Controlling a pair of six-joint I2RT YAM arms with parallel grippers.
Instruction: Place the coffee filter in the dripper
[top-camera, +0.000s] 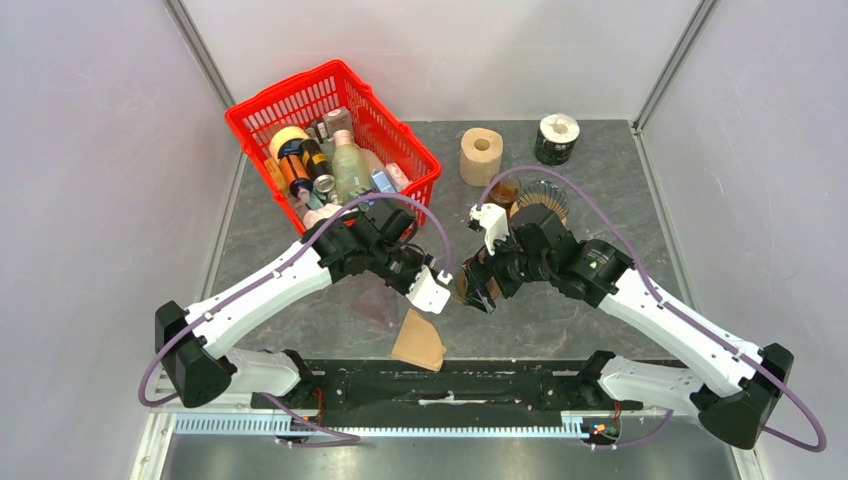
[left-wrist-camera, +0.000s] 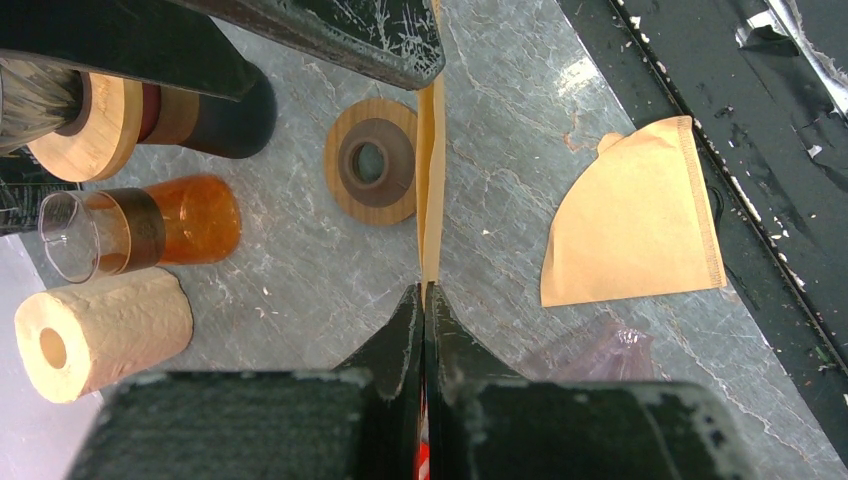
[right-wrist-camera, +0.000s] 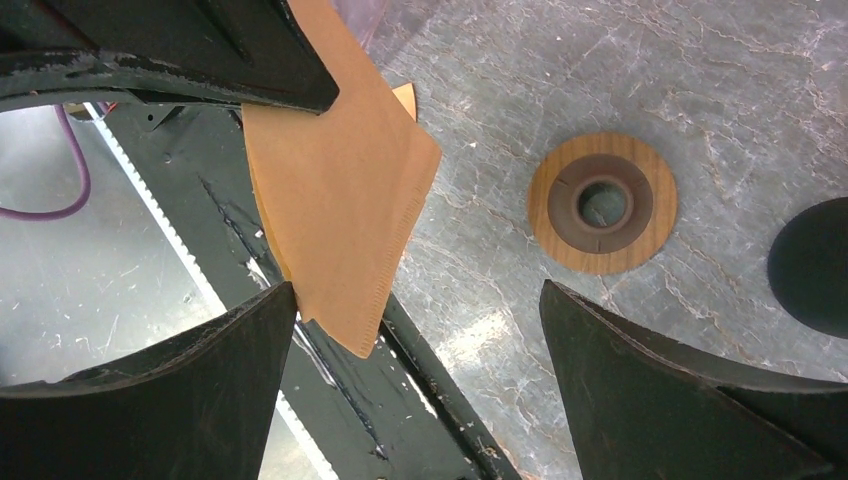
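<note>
A tan paper coffee filter (left-wrist-camera: 431, 190) is pinched in my left gripper, which is shut on one end of it; there it shows edge-on. In the right wrist view the filter (right-wrist-camera: 345, 190) hangs flat from the dark left fingers (right-wrist-camera: 300, 75). My right gripper is open, one fingertip at the filter's lower edge; whether they touch I cannot tell. The brown dripper (right-wrist-camera: 601, 204) sits on a round wooden collar on the table, apart from the filter, its hole facing up. From above, the right gripper (top-camera: 482, 292) partly covers it.
A second filter (top-camera: 419, 341) lies flat near the front edge, beside a clear plastic bag (left-wrist-camera: 612, 352). A glass vessel with amber liquid (left-wrist-camera: 195, 220), a paper roll (top-camera: 481, 156) and a dark-labelled container (top-camera: 556, 139) stand behind. The red basket (top-camera: 405, 140) fills the back left.
</note>
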